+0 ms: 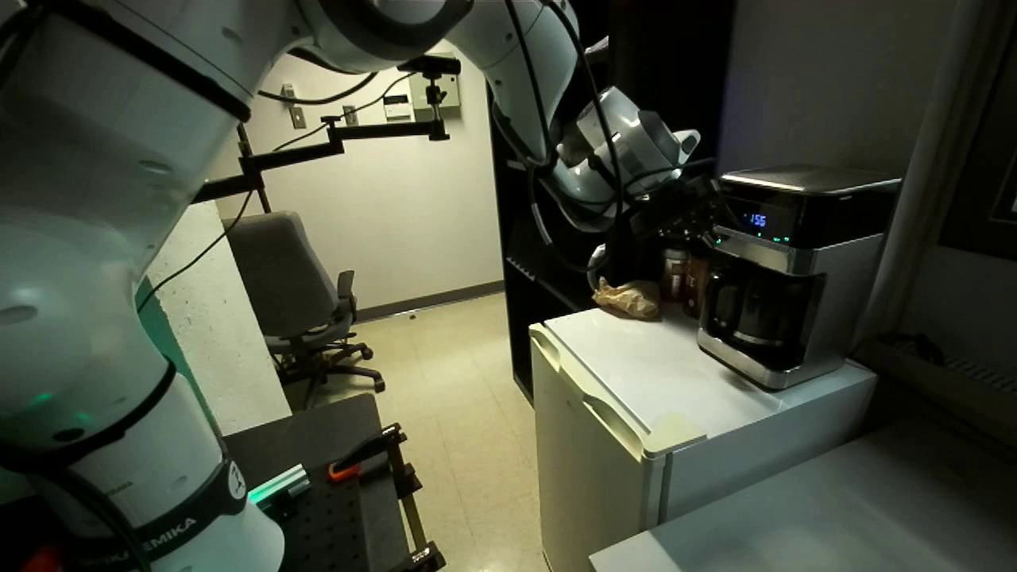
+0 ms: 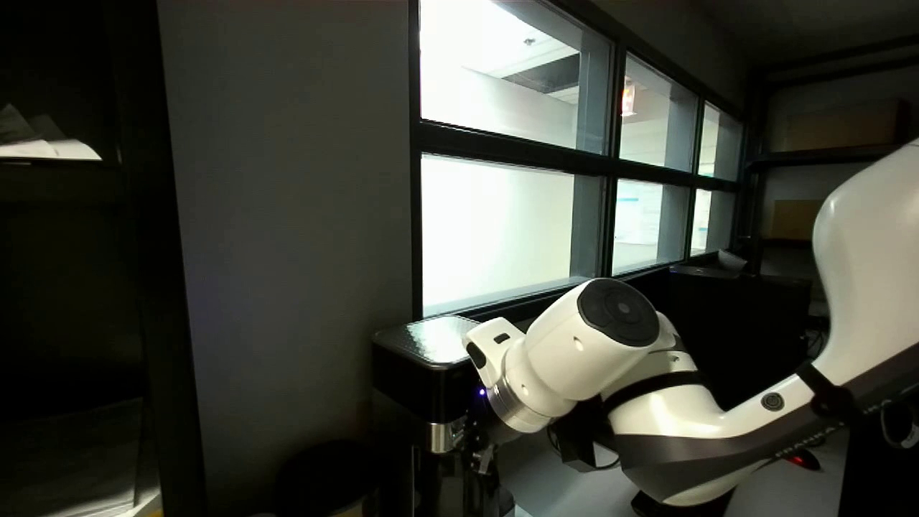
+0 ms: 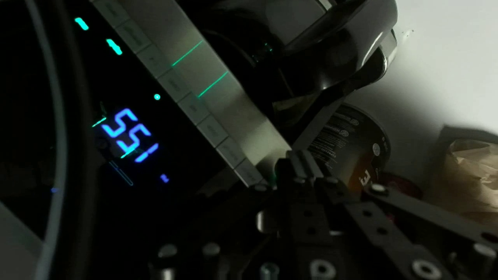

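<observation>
The coffee maker (image 1: 806, 272) has a steel lid, a glowing blue clock and a row of buttons (image 3: 196, 108) below its black display (image 3: 135, 135). Its dark glass carafe (image 1: 763, 310) sits inside. My gripper is shut, and nothing shows between its fingers. In the wrist view its tips overlap the end of the button row and the steel strip; whether they touch is unclear. From outside, the gripper is a dark shape against the front left of the machine, partly lost in shadow.
A dark can (image 3: 352, 142) and a crumpled brown paper bag (image 1: 629, 299) lie beside the machine on the white fridge top (image 1: 624, 357). The fridge's front part is bare. In the second exterior view, a window (image 2: 500, 233) is behind the machine.
</observation>
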